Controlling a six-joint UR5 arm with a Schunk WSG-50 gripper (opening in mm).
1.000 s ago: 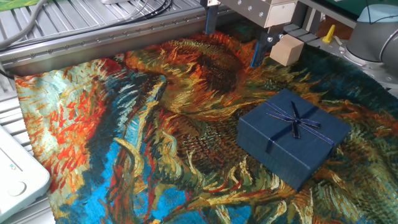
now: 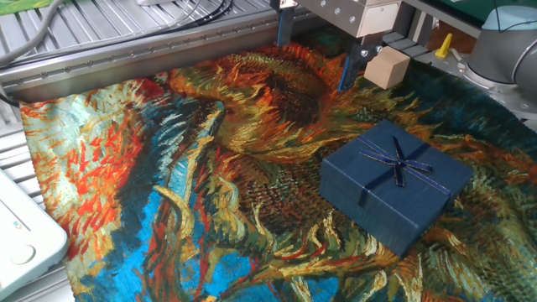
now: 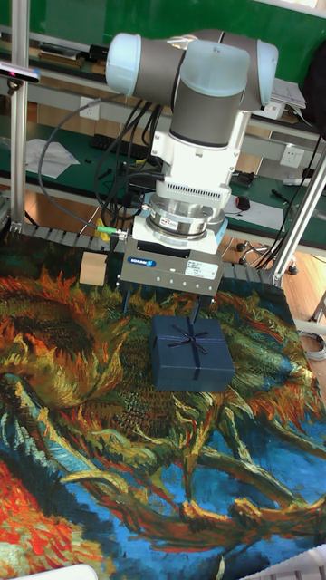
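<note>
A dark blue gift box (image 2: 357, 180) with a ribbon bow sits closed on the patterned cloth, right of centre in exterior view 2. A plain wooden block (image 2: 387, 67) shows close beside one finger in that view; in exterior view 3 the block (image 3: 93, 269) appears left of the gripper body. My gripper (image 2: 314, 65) points downward with its two fingers wide apart and nothing between them. From the front, the gripper (image 3: 160, 311) hangs behind the box (image 3: 193, 369), partly overlapped by it. Whether a fingertip touches the cloth is unclear.
The painted cloth (image 2: 252, 168) covers the work surface, with free room left of the box. A metal rail (image 2: 159, 67) borders it at the back left. A white device (image 2: 25, 239) stands at the left edge, and a small yellow cone (image 2: 444, 46) at the back right.
</note>
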